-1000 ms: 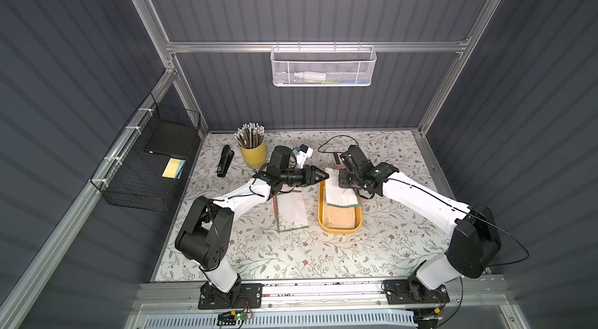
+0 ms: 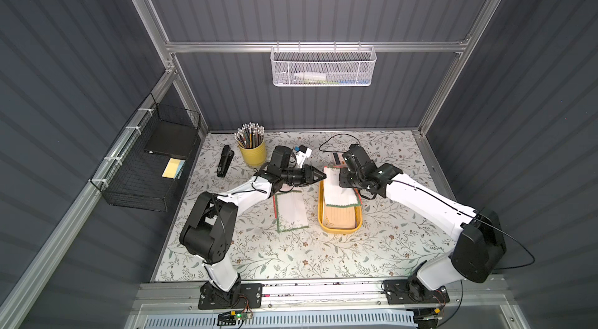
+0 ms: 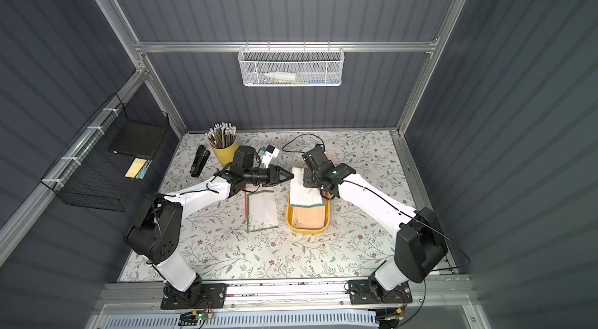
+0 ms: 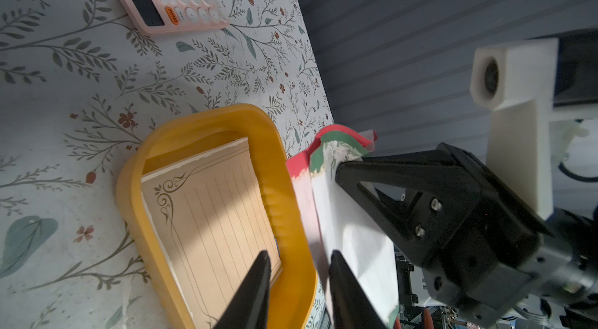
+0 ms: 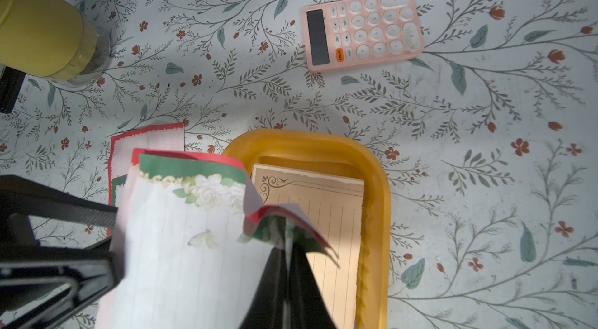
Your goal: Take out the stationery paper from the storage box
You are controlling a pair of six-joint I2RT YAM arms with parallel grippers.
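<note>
A white stationery sheet with a red and green floral border (image 5: pixel 193 229) hangs above the yellow storage box (image 5: pixel 373 216). My right gripper is shut on its top edge, which is creased and curled at the pinch. The left gripper stands partly open at the sheet's left side, its two fingers around that edge in the right wrist view. Inside the box lies tan lined paper (image 4: pixel 211 216). A similar bordered sheet (image 2: pixel 291 210) rests on the table left of the box.
A pink calculator (image 5: pixel 364 30) sits behind the box. The yellow pencil cup (image 2: pixel 253 155) and a black stapler (image 2: pixel 225 160) stand at the back left. Table room is free in front and to the right of the box.
Both grippers have shifted very slightly to the left, and the held sheet has moved with them. The box and the sheet on the table have stayed in place.
</note>
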